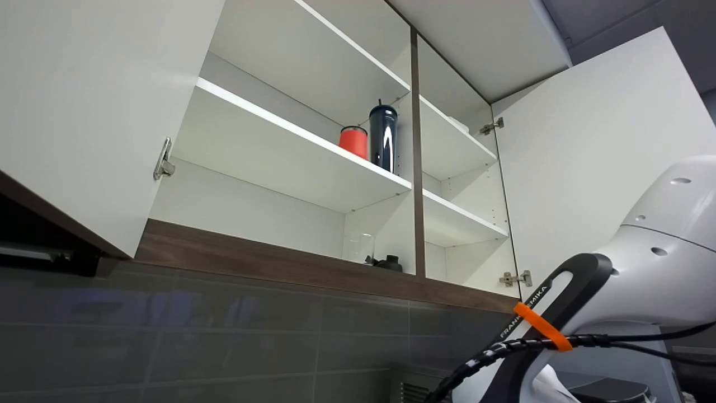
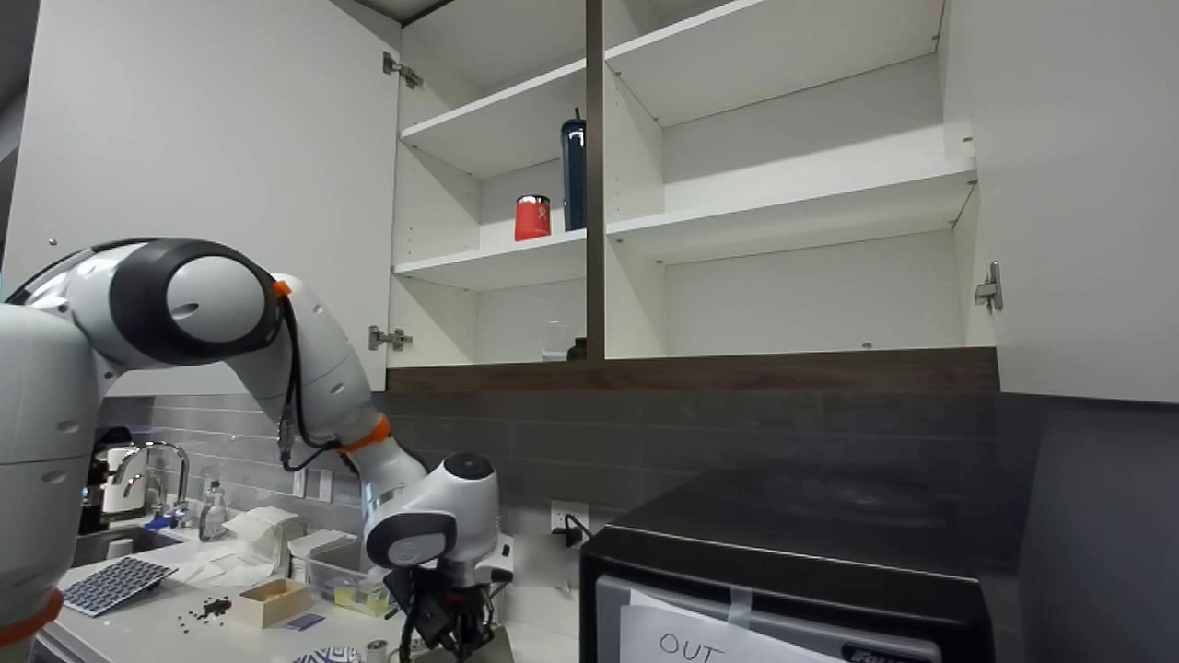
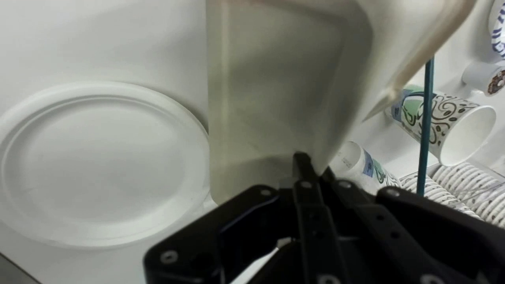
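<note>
In the wrist view my gripper is shut, its black fingertips close together. Right in front of them a pale beige container (image 3: 279, 90) looms large and blurred. Its right-hand wall narrows down to the fingertips; whether a thin edge is pinched there I cannot tell. Left of it, a round white plate (image 3: 104, 165) lies flat on the white surface. Exterior view 2 has the gripper (image 2: 448, 641) low over the counter, partly cut off by the lower frame edge. Exterior view 1 shows only the arm, without the gripper.
Two patterned paper cups (image 3: 466, 135) (image 3: 364, 165) lie right of the container, near a stack of cups (image 3: 473, 189). A black microwave (image 2: 774, 530) stands beside the arm. Above, the open cupboard holds a red tumbler (image 2: 532, 217) and a dark blue tumbler (image 2: 574, 177).
</note>
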